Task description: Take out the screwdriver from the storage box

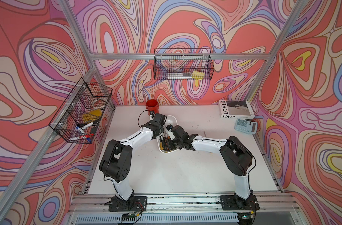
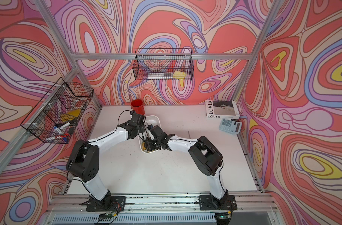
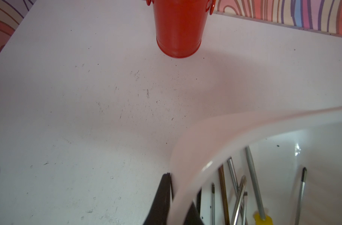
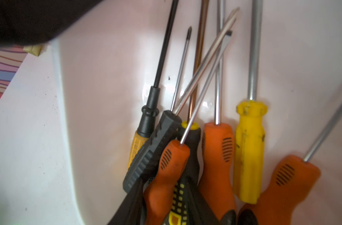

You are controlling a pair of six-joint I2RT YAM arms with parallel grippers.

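The white storage box (image 1: 172, 119) stands mid-table with several screwdrivers in it. In the left wrist view my left gripper is shut on the box's rim, one finger on each side of the wall. Inside the box, my right gripper is partly open, its fingers (image 4: 130, 202) on either side of a small orange-handled screwdriver (image 4: 169, 157) that lies on top of the others. Whether they touch its handle I cannot tell. Around it lie a grey-handled screwdriver (image 4: 152, 151), a yellow-handled one (image 4: 249, 153) and other orange-handled ones (image 4: 217, 161).
A red bucket (image 1: 152, 106) stands behind the box. A book (image 1: 236, 109) and a calculator (image 1: 245, 126) lie at the back right. Beyond the right forearm a thin rod (image 1: 205, 133) shows on the table. The front of the table is clear.
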